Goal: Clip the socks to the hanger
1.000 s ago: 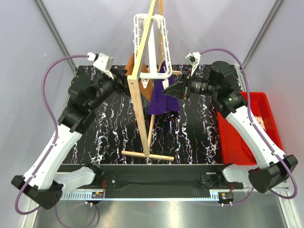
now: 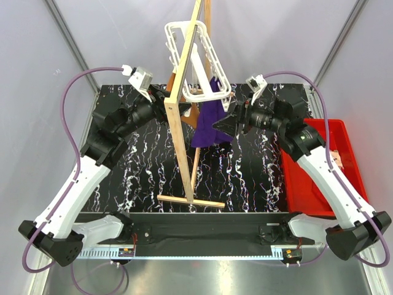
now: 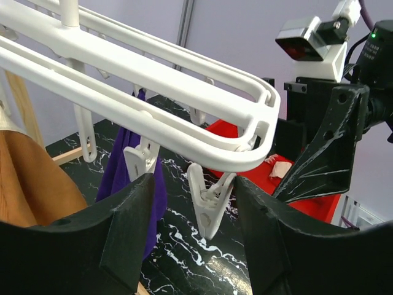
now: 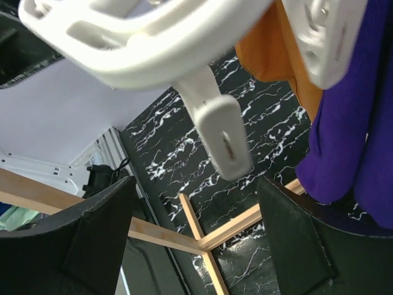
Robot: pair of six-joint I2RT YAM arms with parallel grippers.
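The white hanger (image 2: 218, 96) hangs from the wooden stand, turned at a slant. A purple sock (image 2: 210, 123) and an orange-brown one (image 3: 37, 175) hang below it. My left gripper is partly open at the hanger's near end. Between its fingers, in the left wrist view, appears an empty white clip (image 3: 212, 206), close to the right finger; whether they touch I cannot tell. My right gripper stands open to the right of the hanger. A white clip (image 4: 224, 138) shows just above its gap, not gripped.
The wooden stand (image 2: 180, 147) rises between the arms, its post beside my left gripper. A red bin (image 2: 301, 184) on the right holds something pale. Black marbled table (image 2: 245, 178) lies bare in front.
The hanger's near end has swung to the right. My left gripper has moved right, past the post. My right gripper has shifted slightly and turned, away from the hanger's corner.
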